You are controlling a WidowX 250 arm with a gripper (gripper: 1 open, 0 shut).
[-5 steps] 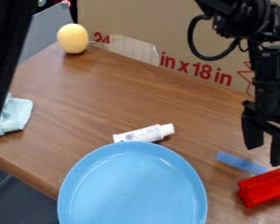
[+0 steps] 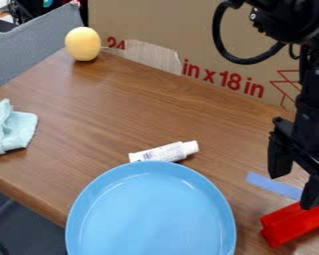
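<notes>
My black gripper (image 2: pixel 293 164) is at the right edge, pointing down with its fingers open, just above a red object (image 2: pixel 289 224) that lies on the wooden table at the lower right, partly cut off by the frame. A blue strip (image 2: pixel 266 183) lies behind the red object, beside the fingers. A white tube (image 2: pixel 162 151) lies mid-table, and a large light-blue plate (image 2: pixel 149 219) sits at the bottom centre.
A yellow egg-shaped object (image 2: pixel 83 43) stands at the back left. A pale teal cloth (image 2: pixel 5 129) lies at the left edge. A cardboard box (image 2: pixel 202 40) backs the table, whose middle (image 2: pixel 123 110) has a white tube on it.
The gripper has shifted slightly within the right side of the view. The dark shape that covered the left edge a second ago is gone, uncovering more of the cloth.
</notes>
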